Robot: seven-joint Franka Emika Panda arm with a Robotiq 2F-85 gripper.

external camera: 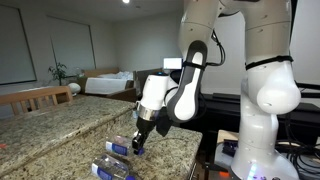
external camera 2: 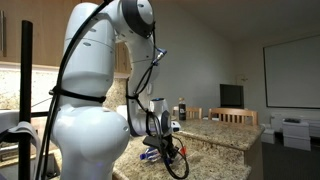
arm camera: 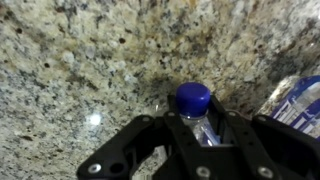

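A clear bottle with a blue cap (arm camera: 192,97) shows in the wrist view, its body running back between the fingers of my gripper. The gripper is shut on it; the rest of the body is hidden by the gripper. From exterior view 1, the gripper (external camera: 143,138) is low over the counter, holding the bottle (external camera: 120,146) with the blue cap. A second bottle (external camera: 110,167) lies nearer on the granite, and part of a labelled bottle (arm camera: 302,104) shows at the right in the wrist view.
The speckled granite counter (external camera: 60,135) is clear to the left of the bottles. Wooden chairs (external camera: 40,98) stand behind it. A dark bottle (external camera 2: 182,109) stands farther back in exterior view 2.
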